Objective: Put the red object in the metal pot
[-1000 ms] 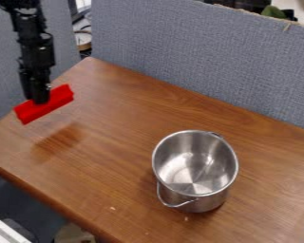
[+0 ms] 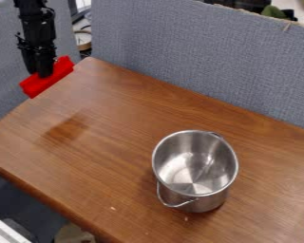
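Note:
The red object (image 2: 48, 78), a block-like bar, is held up at the upper left, clear of the wooden table. My black gripper (image 2: 43, 70) comes down from above and is shut on it; the fingertips are dark and partly hidden by the object. Far off at the lower right, the metal pot (image 2: 178, 202) stands upright on the table, its mouth open upward and its inside empty. A wire handle hangs down at its front left side.
Grey padded walls line the back and left of the wooden table (image 2: 129, 123). Between gripper and pot the tabletop is bare. A white and dark item (image 2: 5, 232) sits past the table's edge at the lower left.
The gripper and red object went higher, toward the upper left corner. The pot has stayed in place.

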